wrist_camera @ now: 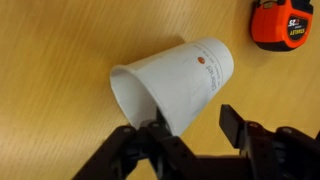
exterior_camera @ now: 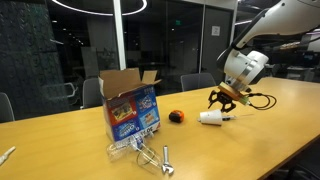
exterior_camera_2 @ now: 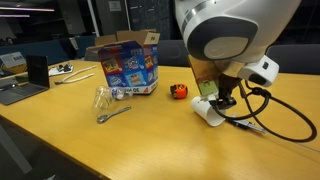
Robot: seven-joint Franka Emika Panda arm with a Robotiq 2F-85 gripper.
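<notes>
A white paper cup [wrist_camera: 190, 75] lies on its side on the wooden table, its open mouth toward the left of the wrist view. My gripper is just above it, fingers visibly apart, one near the mouth's rim and the other beyond the cup's near side. Nothing shows clamped between them. In exterior view 1 the gripper [exterior_camera: 226, 100] hangs close over the cup [exterior_camera: 211, 117]. The arm hides part of the cup [exterior_camera_2: 207, 111] in exterior view 2; contact between fingers and cup is hard to judge.
Near the cup sits an orange and black tape measure [wrist_camera: 281, 22]. A colourful open cardboard box [exterior_camera: 132, 108], a clear glass-like item [exterior_camera_2: 106, 98] and a metal wrench-like tool [exterior_camera: 167, 160] stand or lie farther off. Bare table [exterior_camera_2: 160, 150] stretches in front.
</notes>
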